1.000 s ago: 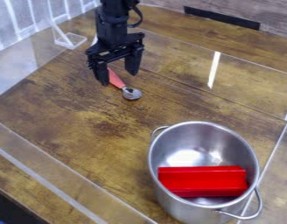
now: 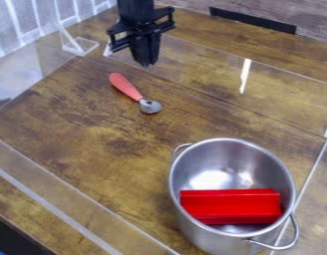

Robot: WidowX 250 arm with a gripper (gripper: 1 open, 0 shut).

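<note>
My black gripper (image 2: 145,45) hangs at the top of the view, above and behind a spoon with a red handle (image 2: 127,87) and a small metal head. The spoon lies on the wooden table by itself, apart from the gripper. Whether the fingers are open or shut is hard to tell.
A steel pot (image 2: 209,159) with handles stands at the bottom right, holding a red bar-shaped object (image 2: 230,205). Clear panels edge the table (image 2: 87,149). The middle of the table is bare, and a small clear plastic bracket stands at the top left.
The gripper has risen away from the spoon toward the top of the view, uncovering the red handle. The spoon and pot appear to be in the same places.
</note>
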